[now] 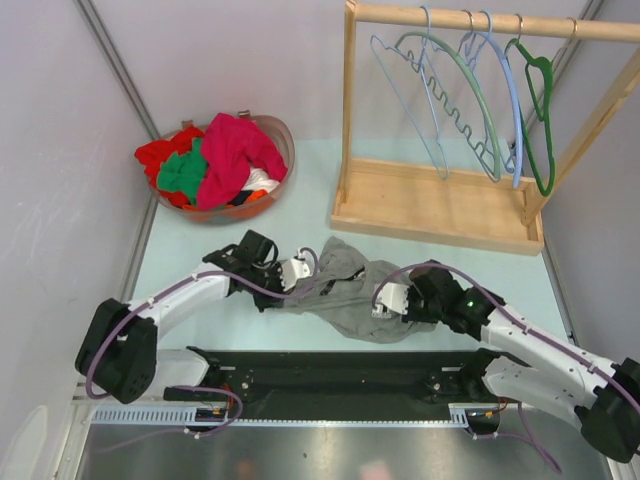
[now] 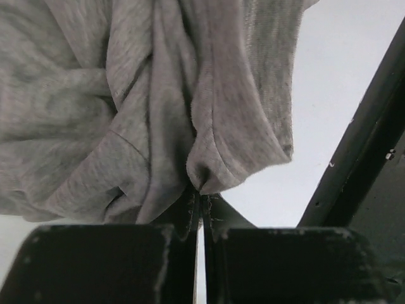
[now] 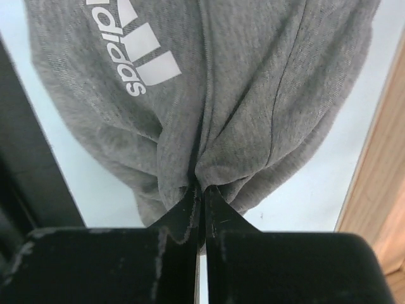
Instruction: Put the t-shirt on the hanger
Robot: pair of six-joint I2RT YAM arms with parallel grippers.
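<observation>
A grey T-shirt [image 1: 350, 300] lies bunched on the table, its white adidas logo [image 3: 136, 63] showing in the right wrist view. My left gripper [image 1: 285, 285] is at the shirt's left part; in the left wrist view the left gripper is shut with grey fabric gathered at its fingertips. My right gripper [image 1: 395, 310] is at the shirt's right part; in the right wrist view the right gripper is shut on the fabric, which creases into its tips.
Behind stands a wooden rack [image 1: 435, 235] with several hangers [image 1: 541, 120] on its rail. A basket [image 1: 270, 205] of coloured clothes sits at the back left. Bare table lies at the left. A dark edge [image 1: 330, 365] runs along the front.
</observation>
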